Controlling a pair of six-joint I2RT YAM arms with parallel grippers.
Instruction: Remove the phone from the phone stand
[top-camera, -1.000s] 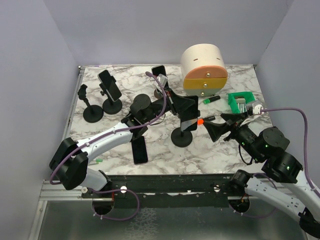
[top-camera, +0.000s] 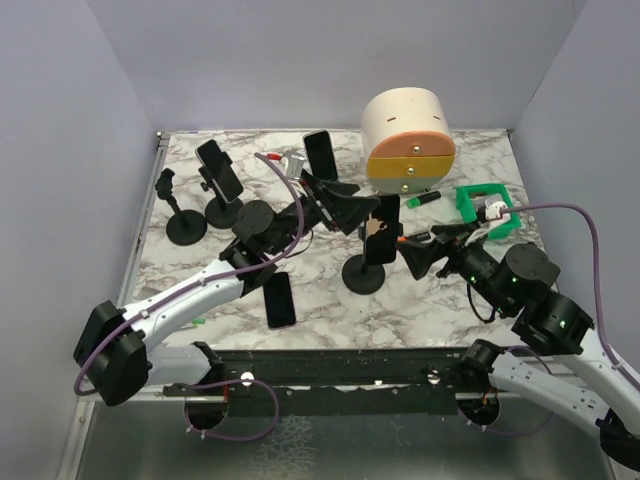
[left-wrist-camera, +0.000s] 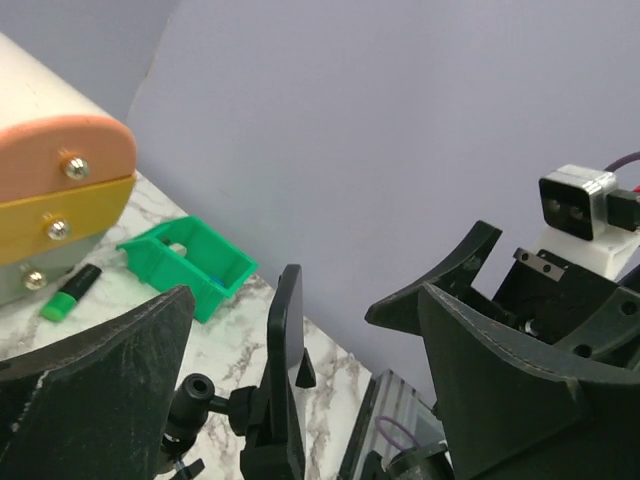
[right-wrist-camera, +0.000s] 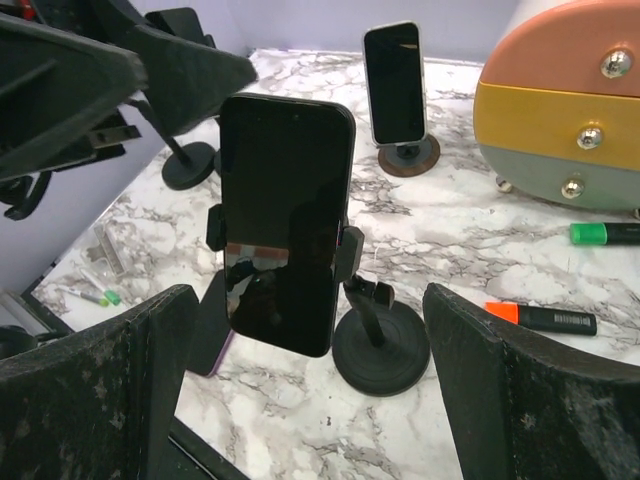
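A black phone (top-camera: 381, 232) sits upright in its holder on a round-based stand (top-camera: 362, 282) in the middle; in the right wrist view the phone (right-wrist-camera: 282, 220) faces me, clamped at its sides, and in the left wrist view the phone (left-wrist-camera: 285, 350) shows edge-on. My left gripper (top-camera: 349, 204) is open just above and left of the phone, apart from it. My right gripper (top-camera: 425, 247) is open to the phone's right, with the phone in front of its fingers and nothing between them.
Other stands (top-camera: 185, 227) with phones stand at the back left and back center. A loose phone (top-camera: 279, 300) lies front left. A drawer box (top-camera: 408, 130), a green tray (top-camera: 470, 205) and markers (top-camera: 423, 198) are at the back right.
My left gripper has drawn back leftward from the top of the phone. My right gripper has moved slightly left toward the phone, which remains in its stand.
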